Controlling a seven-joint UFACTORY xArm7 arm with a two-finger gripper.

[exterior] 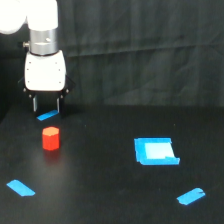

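Observation:
A red block (pixel 51 139) rests on the black table, left of centre. Behind it, at the upper left, my gripper (pixel 46 103) points straight down with its two dark fingers spread apart. It is open, and nothing shows between them. The block is apart from the fingertips, lower in the view and slightly to the right.
A white square patch (pixel 158 150) with a blue border (pixel 141 156) lies right of centre. Flat blue strips lie at front left (pixel 20 188), front right (pixel 190 196) and below the gripper (pixel 47 115). A dark curtain (pixel 140 50) hangs behind. The table's middle is clear.

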